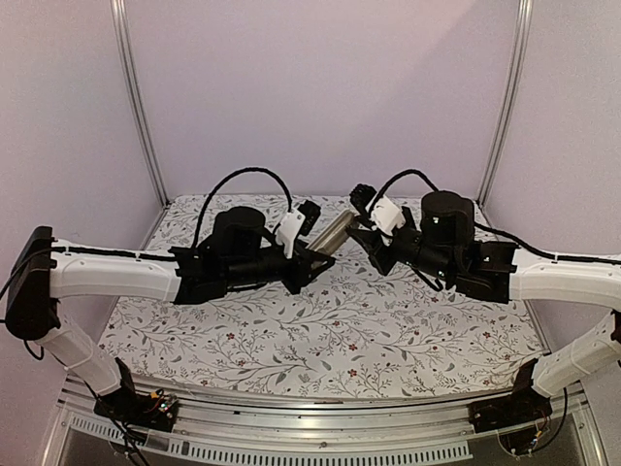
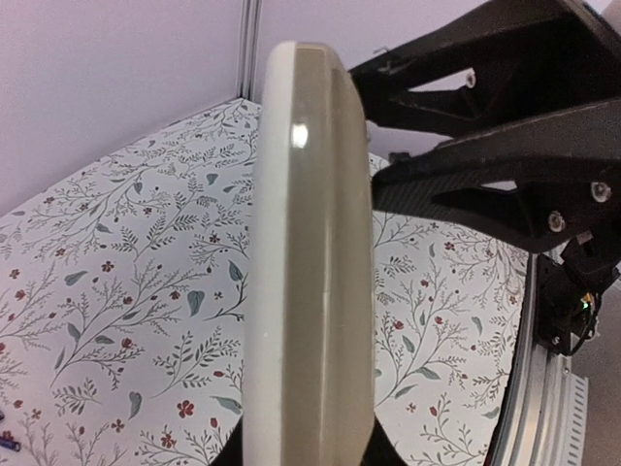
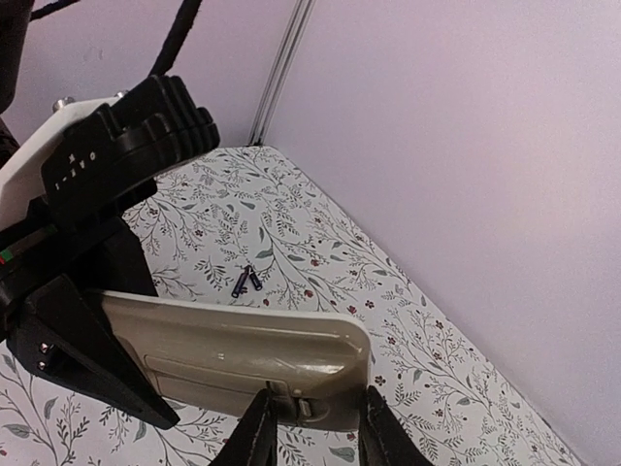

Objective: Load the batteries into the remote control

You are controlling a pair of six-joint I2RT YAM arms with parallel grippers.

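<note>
The pale remote control (image 2: 310,252) is tilted up in the air, with my left gripper (image 1: 312,267) shut on its lower end. In the right wrist view the battery compartment side of the remote (image 3: 223,340) faces me, and a small metal-looking contact shows near its end. Right at that end is my right gripper, its fingers parted and no battery visible between them. Two small dark batteries (image 3: 240,282) lie on the table in the distance. Whether a battery sits deeper in the compartment cannot be made out.
Floral-patterned table surface (image 1: 320,349) is clear below both arms. A dark small piece (image 2: 9,443) shows at the left edge of the left wrist view. Pale walls (image 1: 320,87) enclose the back and sides.
</note>
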